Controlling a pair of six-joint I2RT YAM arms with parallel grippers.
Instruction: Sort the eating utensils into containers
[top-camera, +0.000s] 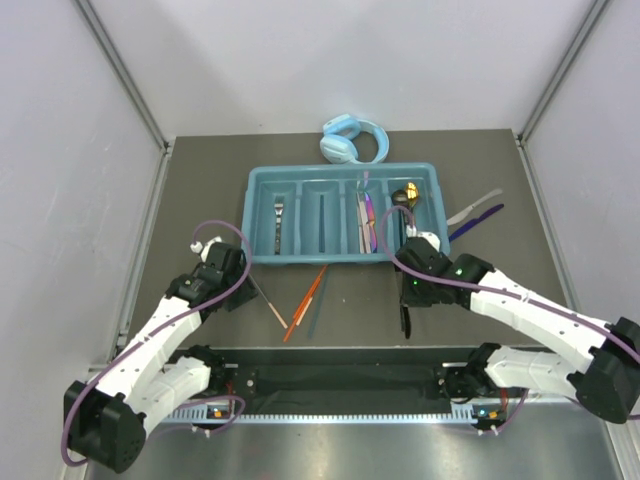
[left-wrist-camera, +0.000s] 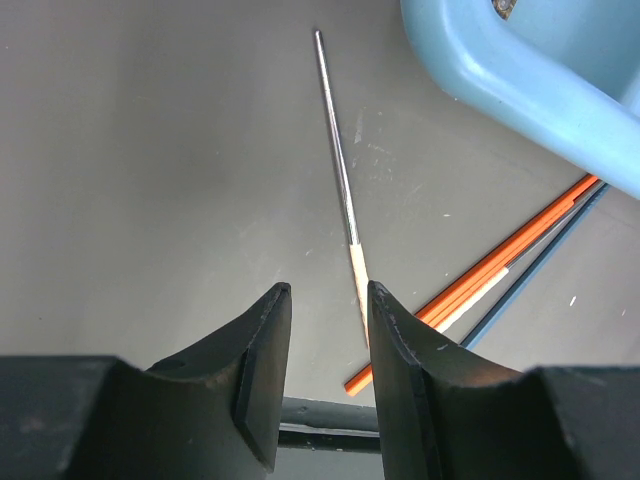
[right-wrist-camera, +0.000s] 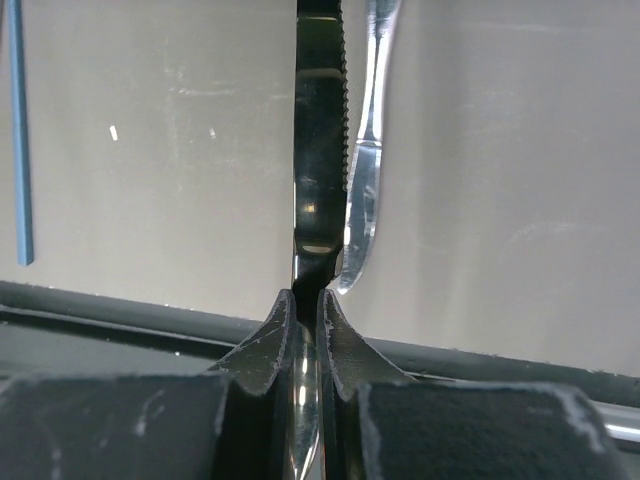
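Note:
My right gripper is shut on a dark serrated knife (right-wrist-camera: 320, 150); a silver knife (right-wrist-camera: 362, 190) lies beneath it on the table. My left gripper is part open, empty, above the table near a metal chopstick with a pale handle (left-wrist-camera: 338, 150). Orange chopsticks (top-camera: 309, 295) and a blue chopstick (left-wrist-camera: 535, 270) lie below the blue divided tray (top-camera: 285, 257). The tray holds a fork (top-camera: 278, 225), bright pink and pale utensils (top-camera: 369, 220), and dark and gold spoons (top-camera: 411, 192) in separate compartments.
Blue headphones (top-camera: 340, 148) sit behind the tray. A pale knife (top-camera: 475, 204) and a purple knife (top-camera: 477, 222) lie to the tray's right. The table's left part is mostly clear.

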